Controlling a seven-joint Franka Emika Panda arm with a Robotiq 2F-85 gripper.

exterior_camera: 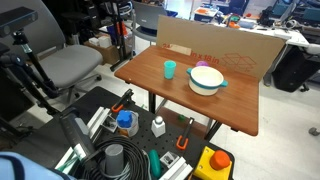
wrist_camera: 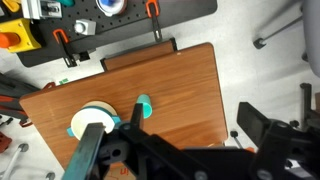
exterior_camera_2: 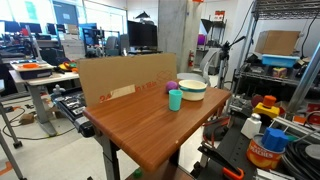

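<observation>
A teal cup [exterior_camera: 169, 69] stands upright on the brown wooden table [exterior_camera: 240, 112]. To its right sits a white pot [exterior_camera: 206, 82] with teal handles, and a purple item [exterior_camera: 203, 64] is partly hidden behind the pot. In one exterior view the cup [exterior_camera_2: 175, 100] stands in front of the pot [exterior_camera_2: 191, 92]. Looking down from the wrist, my gripper is open, its dark fingers wide apart and nothing between them. The cup [wrist_camera: 144, 101] and the pot [wrist_camera: 90, 115] appear well below it, toward the left, touching neither finger.
A cardboard panel [exterior_camera: 225, 45] runs along the table's back edge. On the near side, a black workbench holds clamps, a white bottle [exterior_camera: 158, 126], cables and a yellow item with an orange top [exterior_camera: 214, 163]. Much of the tabletop [exterior_camera_2: 150, 128] is bare.
</observation>
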